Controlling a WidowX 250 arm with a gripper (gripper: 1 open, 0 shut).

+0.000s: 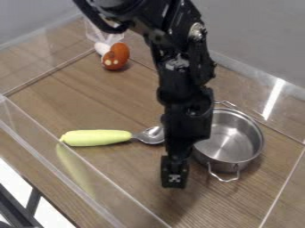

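Observation:
The black gripper (174, 175) points down at the middle of the wooden board, just left of a steel pot (237, 142) with wire handles, partly hiding it. Its fingertips are near the board in front of a spoon (150, 135), whose bowl end is partly hidden behind the gripper. The spoon's pale yellow handle (95, 138) lies to the left. Whether anything is between the fingers cannot be seen from this side.
An orange-brown object (116, 56) and a white item (102, 47) sit at the back left. The board (84, 98) is clear at the left middle. Transparent walls border it, and a wall stands behind.

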